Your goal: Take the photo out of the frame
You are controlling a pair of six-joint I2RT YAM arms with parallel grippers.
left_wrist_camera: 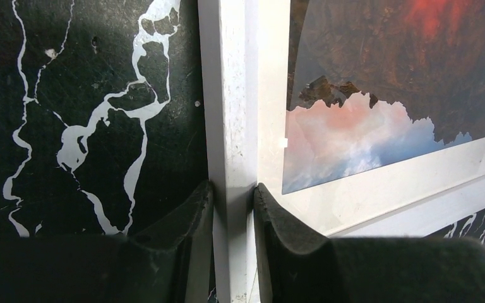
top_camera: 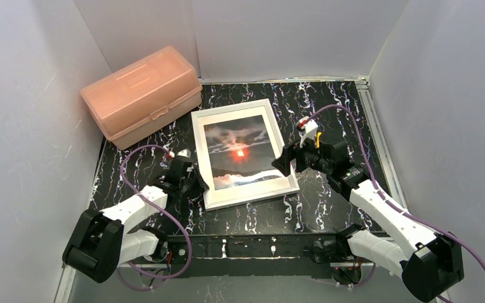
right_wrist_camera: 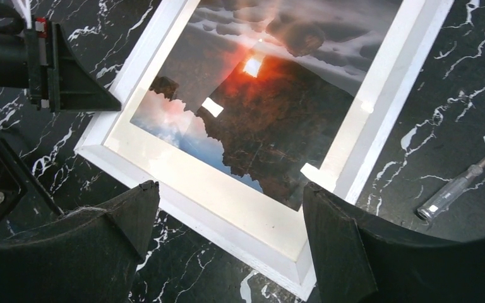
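Note:
A white picture frame [top_camera: 251,199] holds a cloudy sunset photo [top_camera: 237,151] in a cream mount, lying on the black marbled table. My left gripper has a fingertip on each side of the frame's left rail [left_wrist_camera: 233,95], gripping it near the front corner. My right gripper is open above the frame's right part, with the frame visible between its fingers and nothing held.
A pink closed box [top_camera: 140,95] stands at the back left. A screwdriver [right_wrist_camera: 448,192] lies on the table beside the frame. Walls enclose the table at back and sides.

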